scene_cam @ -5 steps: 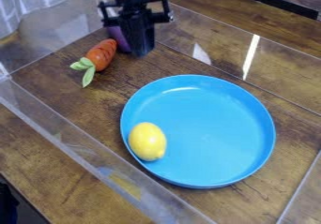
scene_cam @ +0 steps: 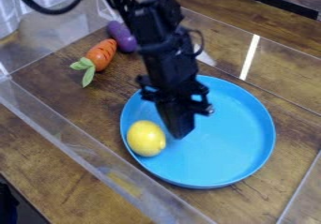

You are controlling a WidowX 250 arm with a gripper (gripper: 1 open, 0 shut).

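Note:
The black robot arm with its gripper (scene_cam: 175, 125) reaches down from the top centre, its fingertips over the left half of a blue plate (scene_cam: 232, 157). A yellow oval object (scene_cam: 146, 139) lies on the plate's left side, just left of and below the fingertips. The gripper looks shut, with nothing visible between its fingers, though the dark shape is blurred.
A carrot (scene_cam: 98, 56) with green leaves and a purple object (scene_cam: 120, 33) lie on the wooden table at the upper left, the latter partly behind the arm. Clear panels edge the workspace. The table at the right is clear.
The arm has come forward and down from the back of the table to over the plate, beside the yellow object. The objects on the table appear unmoved.

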